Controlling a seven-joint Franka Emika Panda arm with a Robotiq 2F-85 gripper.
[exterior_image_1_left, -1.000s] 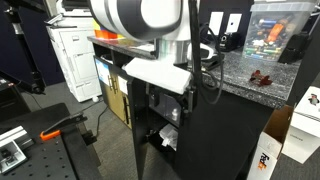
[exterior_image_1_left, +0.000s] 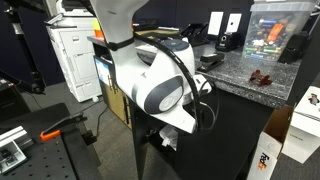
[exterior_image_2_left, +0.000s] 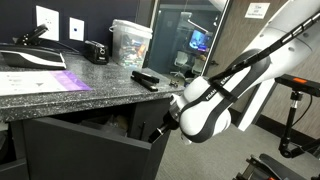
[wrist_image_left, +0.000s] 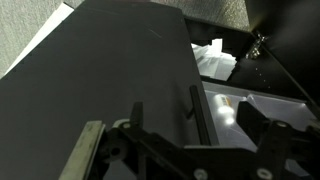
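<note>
My gripper stands open, its two dark fingertips apart at the bottom of the wrist view. A black panel (wrist_image_left: 110, 65), apparently a cabinet door, fills the left and middle beneath it. A slim dark bar (wrist_image_left: 201, 115), which looks like a handle, runs along the panel's edge and shows between the fingers. Beyond that edge the cabinet is ajar. A crumpled white item (wrist_image_left: 212, 60) and a grey bin or shelf (wrist_image_left: 265, 108) lie inside. In the first exterior view the white arm (exterior_image_1_left: 165, 80) hangs low before the cabinet and hides the gripper.
A speckled counter (exterior_image_2_left: 95, 85) runs above the cabinet, with a clear tub (exterior_image_2_left: 131, 45) of colourful things on it. Cardboard boxes (exterior_image_1_left: 297, 138) stand at the right. A dark table (exterior_image_1_left: 60, 155) is at the front left, and bare floor lies between.
The arm has come down over the last second, in front of the cabinet opening. It now covers more of the interior. The boxes and counter items have stayed in place.
</note>
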